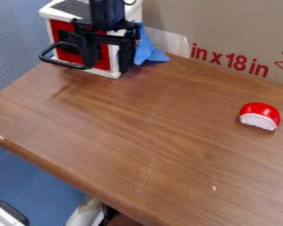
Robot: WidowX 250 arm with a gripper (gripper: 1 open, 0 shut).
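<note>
The black gripper [96, 46] is at the top left, in front of a white box with a red front [71, 35]. Its fingers overlap the red face, and whether they are open or shut on anything is hard to tell. A red object with a white band [260, 115] lies alone on the right of the wooden table [156, 150].
A crumpled blue item [151, 53] lies behind the gripper, right of the box. A cardboard panel [226, 35] stands along the back. The middle and front of the table are clear. Blue fabric [26, 177] lies beyond the left edge.
</note>
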